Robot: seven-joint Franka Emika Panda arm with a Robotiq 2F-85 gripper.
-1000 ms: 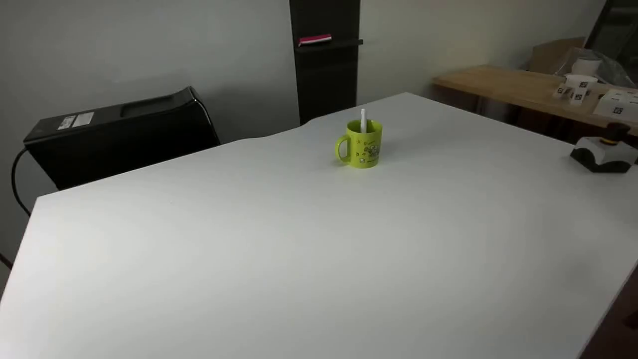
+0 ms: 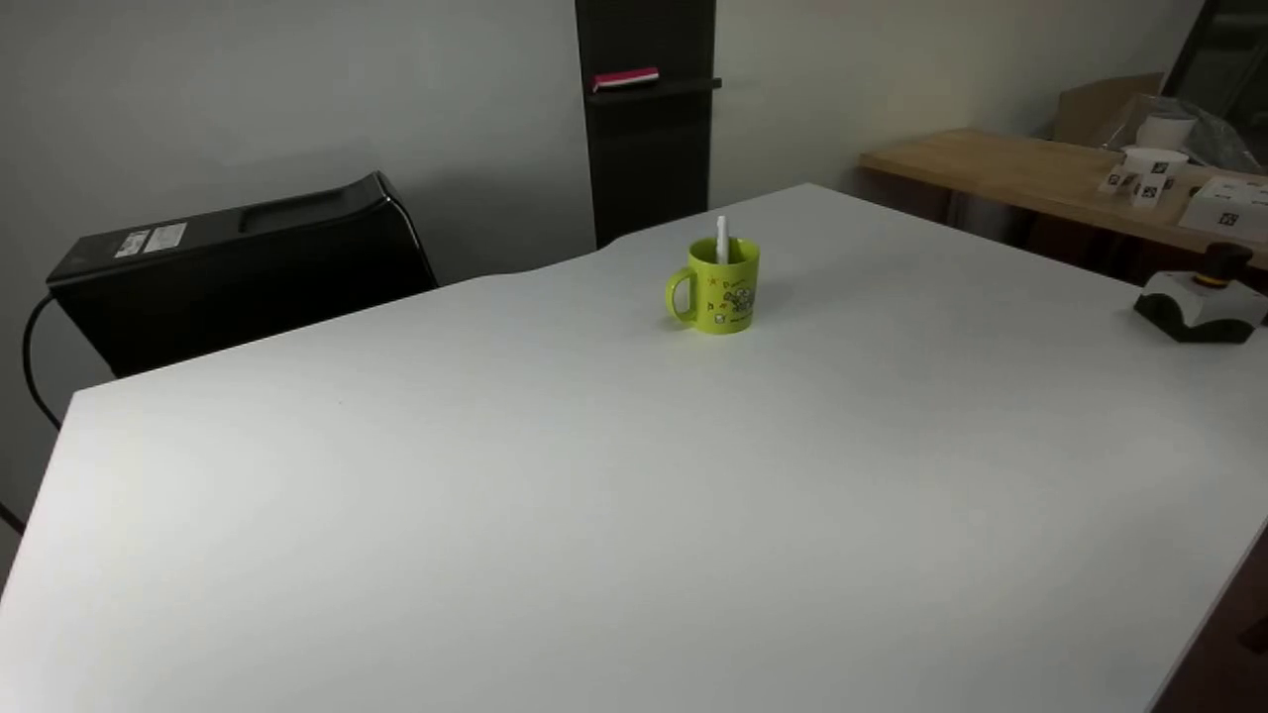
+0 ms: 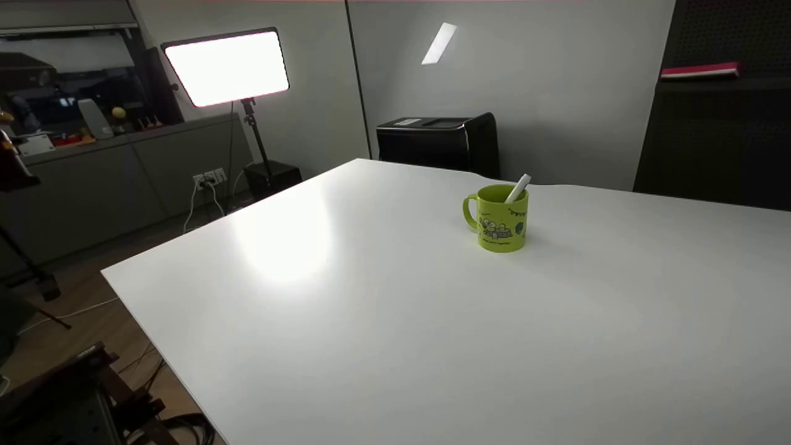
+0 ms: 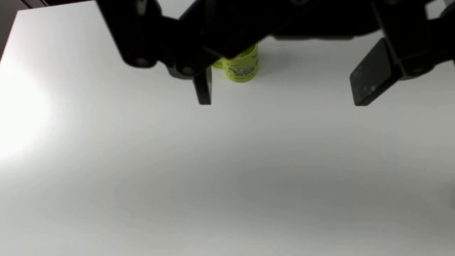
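Observation:
A yellow-green mug (image 2: 722,291) with printed figures stands upright on the white table (image 2: 594,511), toward its far side. Out of its mouth leans a white stick-like object (image 3: 518,189), whose lower end is hidden inside. In the wrist view my gripper is open, its two fingers wide apart and the mug showing between them, close to the left one. Beyond the left finger (image 4: 203,87) the mug (image 4: 241,68) shows in part, its top covered by the gripper's body. Neither exterior view includes the gripper.
At the right table edge in exterior view 1 sits a black and white device (image 2: 1203,307). A black bin-like box (image 2: 244,267) stands behind the table, and a bright lamp panel (image 3: 228,67) is at the left. Most of the tabletop is clear.
The mug and the white object in it have not moved. Only the faint shading at the right of the table differs slightly.

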